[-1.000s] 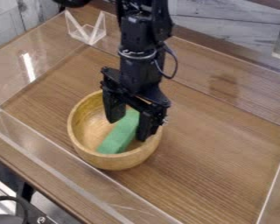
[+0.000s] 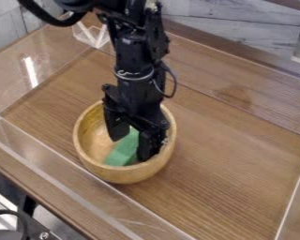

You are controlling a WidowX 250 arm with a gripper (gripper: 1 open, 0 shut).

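The black gripper (image 2: 135,127) reaches down into a wooden bowl (image 2: 93,155) on the table, its fingers over a green oblong object (image 2: 121,154) lying inside. The fingers and the arm hide much of the object's upper end; whether they touch or grasp it cannot be made out.
Bare wooden table (image 2: 228,178) spreads to the right and upper left of the bowl. A clear plastic piece (image 2: 93,33) stands at the back left. A pale wall runs along the back, and the table's near left edge has dark cables below it.
The gripper has moved slightly lower and to the left in the bowl, covering more of the green object's upper end.
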